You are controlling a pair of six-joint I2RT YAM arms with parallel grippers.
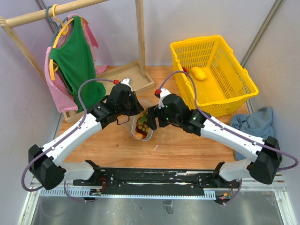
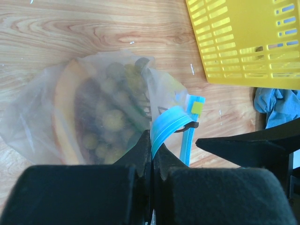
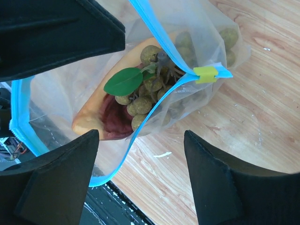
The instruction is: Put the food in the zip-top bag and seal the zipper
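The clear zip bag (image 2: 37, 112) lies on the table, its blue-edged mouth spread open. Inside are a bunch of greenish grapes (image 3: 152, 84) with a leaf, a dark red food item (image 3: 115, 119) and a long tan one (image 3: 89, 117). My left gripper is shut on the blue zipper edge (image 2: 168, 123). A yellow slider (image 3: 205, 74) sits at one end of the zipper. My right gripper stands open at the bag's mouth; the near zipper strip (image 3: 133, 136) runs through the gap between its fingers, not pinched.
A yellow basket (image 1: 229, 101) at the back right holds a yellow item (image 1: 198, 73) and a red one. A blue cloth (image 1: 253, 126) lies to its right. Clothes hang on a wooden rack (image 1: 140, 37) at the left. The table front is clear.
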